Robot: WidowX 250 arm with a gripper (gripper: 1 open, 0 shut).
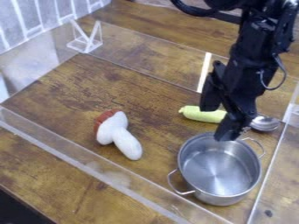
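My black gripper [216,118] hangs at the right of the camera view, above the back rim of a steel pot [219,179] with two handles, its fingers standing apart and open. A pale yellow-green oblong object [198,114] lies behind the pot, partly hidden by the gripper. A steel spoon [265,123] lies at the right, partly behind the arm. A white mushroom-like toy [121,140] with a red cap lies left of the pot.
Clear low walls edge the wooden work area [70,105]. A small white frame [86,38] stands at the back left. The left and middle of the surface are free except for the mushroom-like toy.
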